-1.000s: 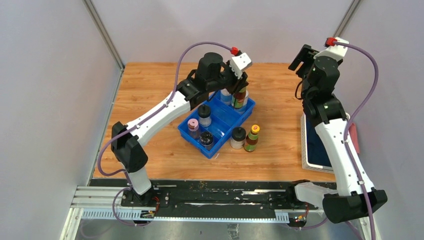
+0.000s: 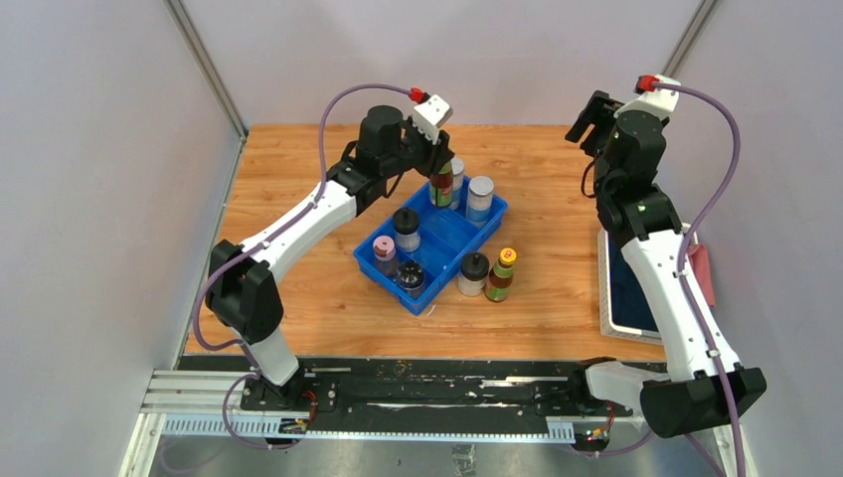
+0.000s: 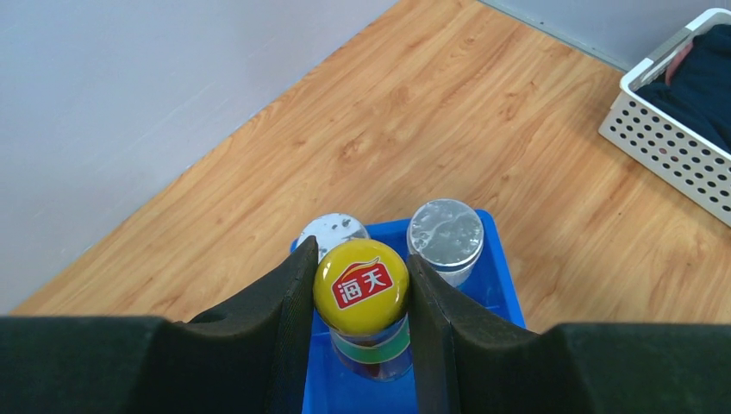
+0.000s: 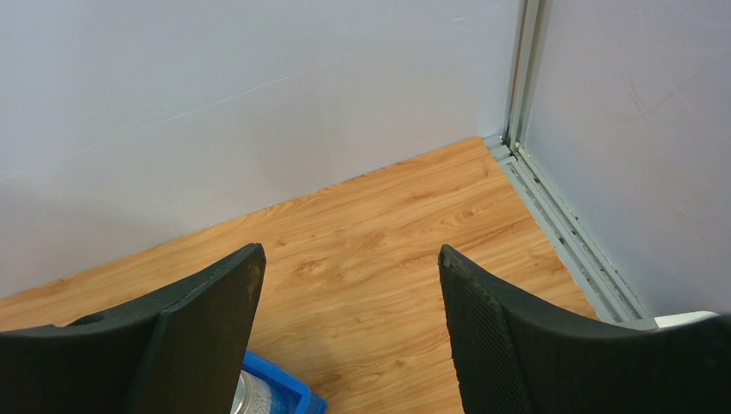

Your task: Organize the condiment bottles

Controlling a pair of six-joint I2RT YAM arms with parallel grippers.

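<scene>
My left gripper is shut on a yellow-capped sauce bottle (image 3: 362, 289) over the back of the blue tray (image 2: 457, 238), beside two silver-lidded jars (image 3: 444, 226). A black-capped jar (image 2: 407, 227), a pink-capped jar (image 2: 385, 250) and a dark-lidded jar (image 2: 411, 279) are also in the tray. On the wood right of the tray stand a black-lidded jar (image 2: 473, 275) and a yellow-capped bottle (image 2: 501, 275). My right gripper hangs at the back right, fingers apart with nothing between them.
A white basket (image 3: 659, 147) with dark cloth lies at the right under the right arm. The table (image 2: 537, 189) is clear at the back right and left of the tray. Walls surround it.
My left gripper has moved left with the bottle, from over the right silver-lidded jar toward the left side of the tray's back. The right arm has shifted slightly left.
</scene>
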